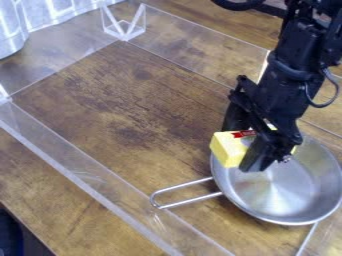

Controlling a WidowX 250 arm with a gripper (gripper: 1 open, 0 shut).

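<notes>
My black gripper (pixel 254 140) reaches down from the upper right over a steel pan (pixel 287 195), shut on a yellow block (pixel 230 150) with a red patch on top, held over the left part of the pan. The pan's wire handle (pixel 185 196) points out to the left. Part of the pan's back rim is hidden behind the gripper.
Clear plastic walls (pixel 80 178) border the wooden table (pixel 114 110), with a clear corner bracket (pixel 123 25) at the back. The table's middle is free. A white cloth (pixel 20 20) sits at the far upper left.
</notes>
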